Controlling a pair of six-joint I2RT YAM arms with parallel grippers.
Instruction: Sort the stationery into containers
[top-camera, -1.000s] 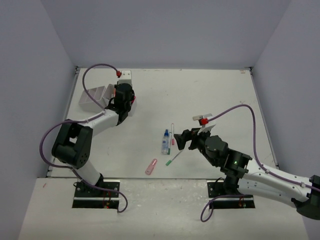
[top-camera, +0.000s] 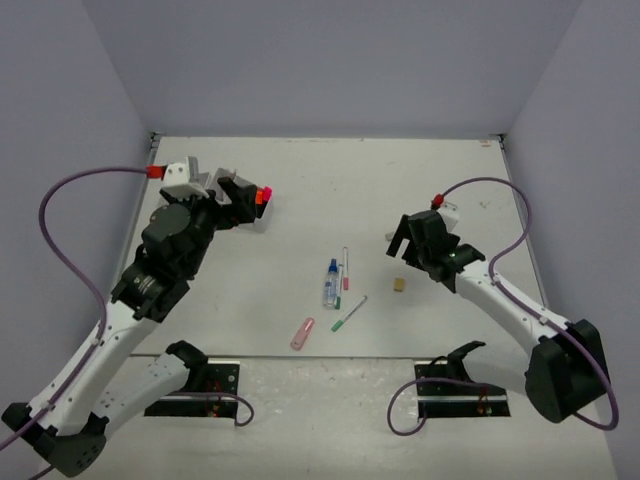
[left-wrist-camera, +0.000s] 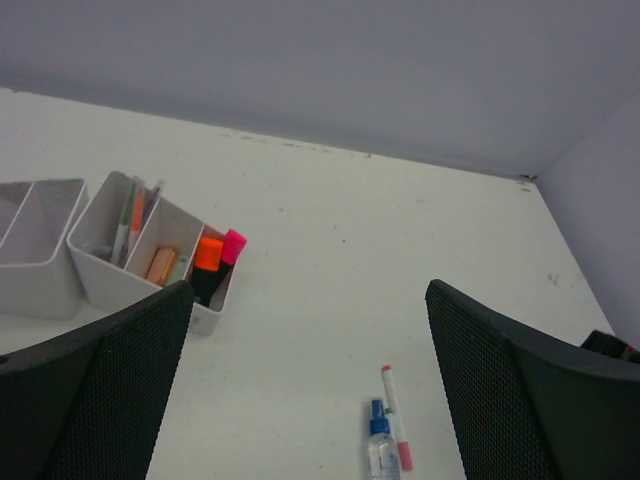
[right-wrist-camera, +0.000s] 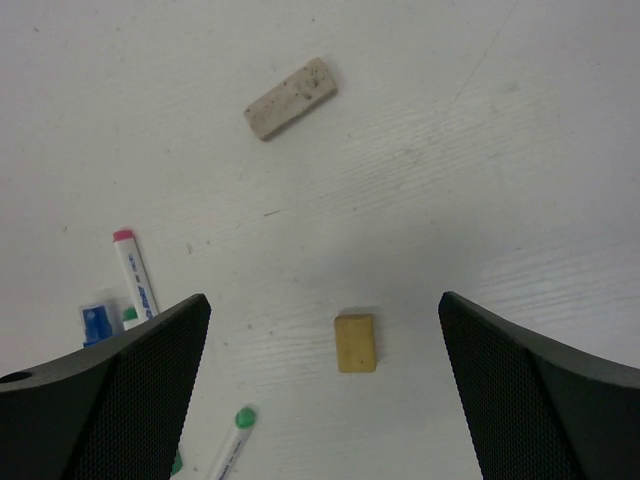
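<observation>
My left gripper is raised near the back left, open and empty. In the left wrist view a white divided container holds pens, small blocks and dark items with orange and pink tops. Open too, my right gripper hovers over the right side; between its fingers in its wrist view lies a tan eraser on the table, with a beige block farther off. Mid-table are a blue-capped bottle, pink-tipped marker, green-tipped marker and pink item.
A second white container stands left of the first, seemingly empty where visible. The table's back middle and far right are clear. Grey walls border the workspace.
The left gripper has opened and pulled away from the container, the arm swinging left and closer to the camera. My right gripper has shifted right and up, revealing the tan eraser.
</observation>
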